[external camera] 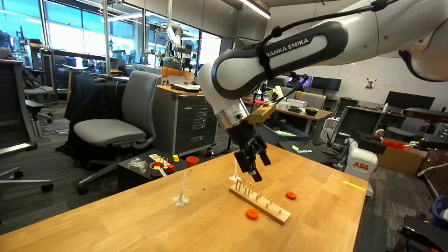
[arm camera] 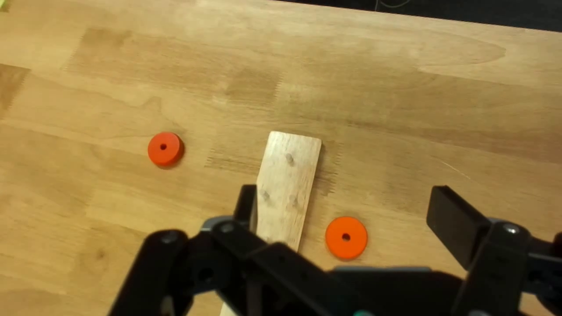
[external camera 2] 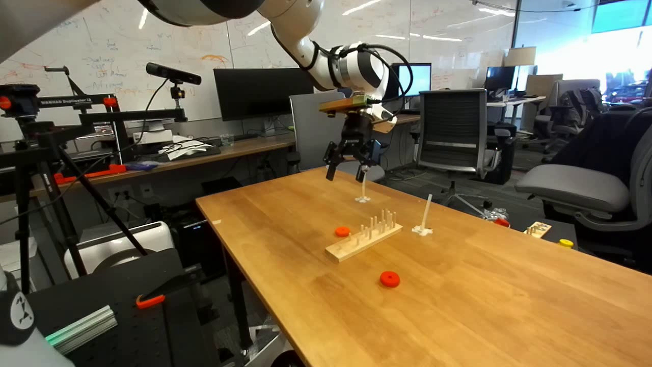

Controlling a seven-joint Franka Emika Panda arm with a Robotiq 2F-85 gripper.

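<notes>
My gripper (external camera: pixel 260 168) hangs above the table, open and empty, with its two fingers spread well apart. Below it lies a wooden peg board (external camera: pixel 260 204), with rows of upright pegs that are taller at one end. Two flat orange-red discs with centre holes rest on the tabletop, on opposite sides of the board. In the wrist view, one disc (arm camera: pixel 346 237) appears in the gap between the fingers, far below them. The other disc (arm camera: pixel 164 149) is left of the board. My left finger (arm camera: pixel 246 208) hides part of the board there.
Two thin white posts are fixed to the wooden table (external camera: pixel 138 218): a nearer post (external camera: pixel 182 189) and one behind the board (external camera 2: pixel 363 186). A low black stand beyond the table edge holds an orange cup (external camera: pixel 192 161) and small parts. Much of the tabletop is clear.
</notes>
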